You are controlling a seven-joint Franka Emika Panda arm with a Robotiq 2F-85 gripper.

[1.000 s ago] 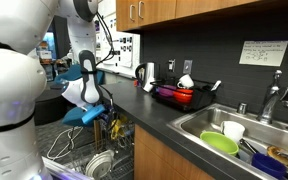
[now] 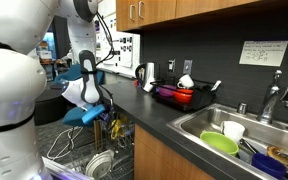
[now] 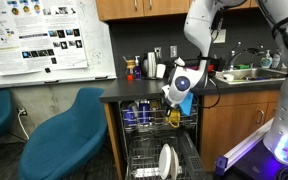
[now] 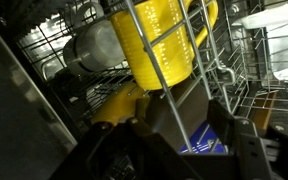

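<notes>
In the wrist view, my gripper reaches down among the wires of the dishwasher's upper rack (image 3: 144,119). Its dark fingers stand apart, and a rack wire runs across the gap. A yellow mug (image 4: 159,35) sits just beyond the fingers, behind the wires. Another yellow item (image 4: 119,105) lies in shadow close to the left finger, and whether they touch is unclear. A blue item (image 4: 208,140) shows low between the fingers. Clear glassware (image 4: 94,47) stands left of the mug. In both exterior views the arm mostly hides the fingertips.
White plates (image 3: 168,160) stand in the lower rack. Above is the dark counter (image 2: 164,118), with a red bowl (image 2: 180,95) in a dish rack. The sink (image 2: 206,122) holds a green bowl (image 2: 219,142). A blue chair (image 3: 69,135) stands beside the dishwasher.
</notes>
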